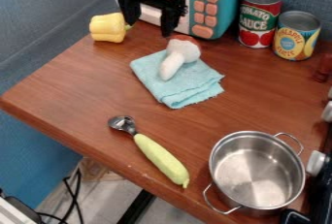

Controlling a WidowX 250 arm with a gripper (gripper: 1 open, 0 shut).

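My black gripper (150,10) hangs at the top of the view, in front of the teal toy microwave, above and right of a yellow toy bell pepper; its fingers are open. A white mushroom-like object (176,59) lies on a folded light-blue cloth (176,80). Lower on the wooden table (84,102) lies a scoop with a pale yellow handle (162,157).
A steel pot (255,170) stands at the front right. A tomato sauce can (258,19) and a yellow-labelled can (296,38) stand at the back right, beside the microwave (209,5). The table's left part is clear.
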